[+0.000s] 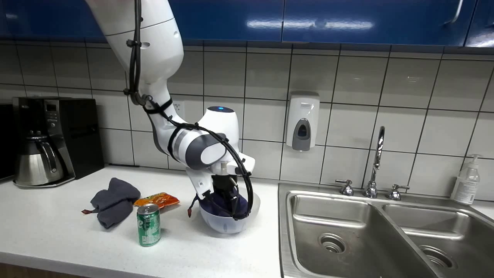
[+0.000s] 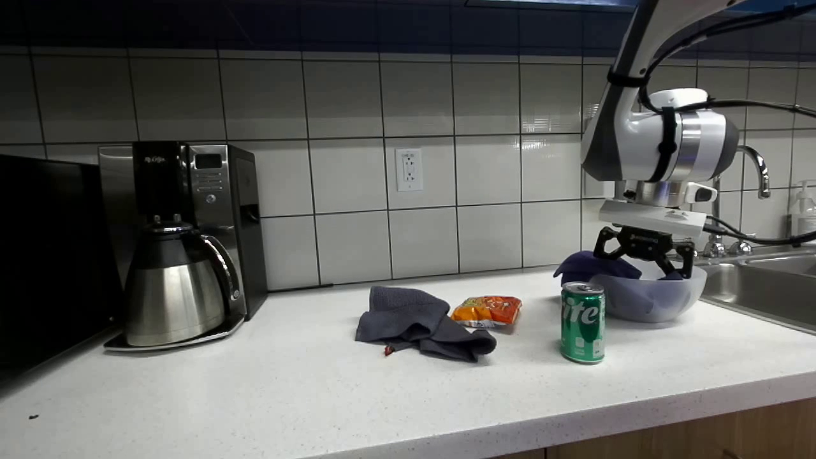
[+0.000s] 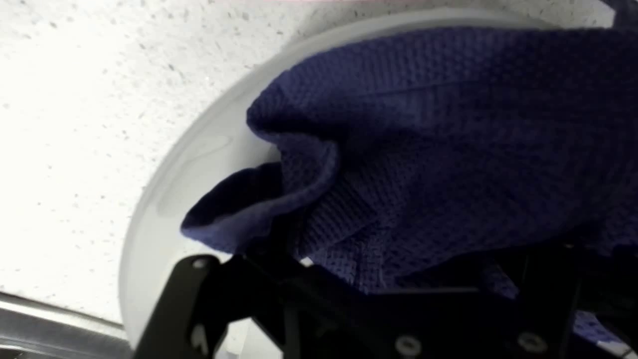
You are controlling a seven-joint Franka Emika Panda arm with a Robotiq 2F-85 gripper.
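A dark blue cloth (image 1: 217, 206) lies in a translucent white bowl (image 1: 225, 225), part of it draped over the left rim. In the wrist view the folded cloth (image 3: 454, 137) fills most of the bowl (image 3: 173, 203). My gripper (image 2: 642, 268) is open, pointing down with its fingers spread at the bowl's opening. From the wrist camera, the dark fingers (image 3: 185, 299) appear low in the frame, over the bowl and cloth. Whether the fingertips touch the cloth is hard to tell.
Left of the bowl stand a green soda can (image 2: 582, 325), an orange snack bag (image 2: 488, 310) and a grey cloth (image 2: 417, 321). A coffee maker (image 2: 191, 229) is farther left. The steel sink (image 1: 333, 222) lies to the right. The front counter is clear.
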